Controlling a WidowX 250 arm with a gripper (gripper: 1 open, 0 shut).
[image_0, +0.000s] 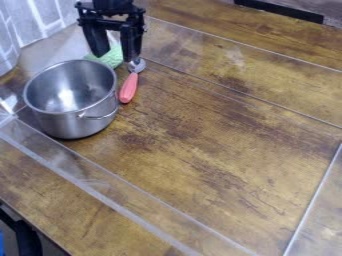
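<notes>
The black gripper (112, 44) hangs at the top left above a pale green item (104, 60), its two dark fingers pointing down and apart, with nothing visible held between them. A large steel pot (70, 92) with a side handle stands at the left, just in front of it. A pink-handled utensil (130, 86) with a metal head lies to the right of the pot, its top end beside the gripper. The green item is partly hidden by the gripper and pot.
The wooden table (227, 130) is bare across the middle and right. Clear panels or edges run along the left and right sides, and white fabric hangs at the back left.
</notes>
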